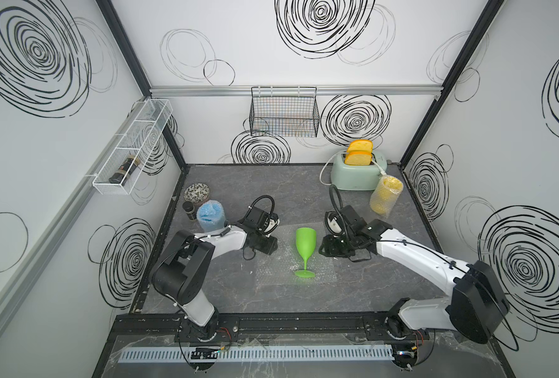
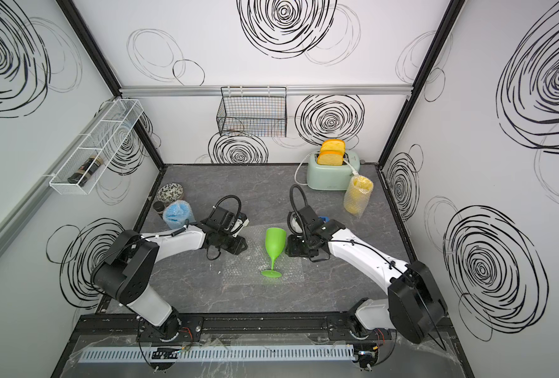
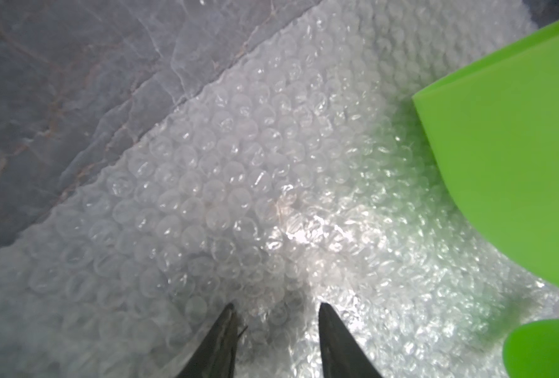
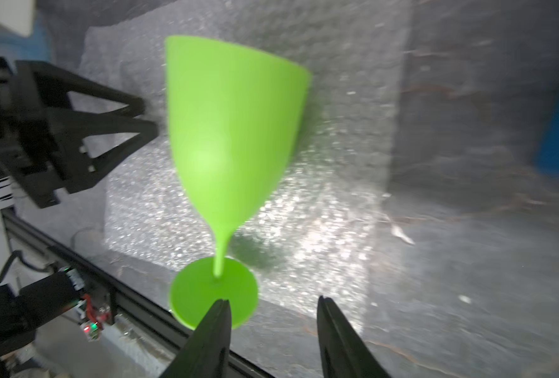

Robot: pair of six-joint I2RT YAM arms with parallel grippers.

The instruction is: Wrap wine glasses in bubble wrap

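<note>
A green wine glass (image 1: 305, 242) lies on its side on a flat sheet of bubble wrap (image 1: 273, 271), its bowl toward the back and its foot toward the front. To the glass's left, my left gripper hovers over the wrap, fingers part open, with only bubble wrap visible below the gap. On the other side, my right gripper stands open and apart from the glass, nothing between its fingers. The right wrist view also shows the glass's foot (image 4: 241, 296) close to one fingertip in the picture.
At the left stands a glass wrapped with blue (image 1: 210, 216), beside a dark jar (image 1: 189, 209) and a speckled bowl (image 1: 196, 192). A toaster (image 1: 356, 178) and a wrapped yellow item (image 1: 386, 195) stand at the back right. Bare table lies behind the wrap.
</note>
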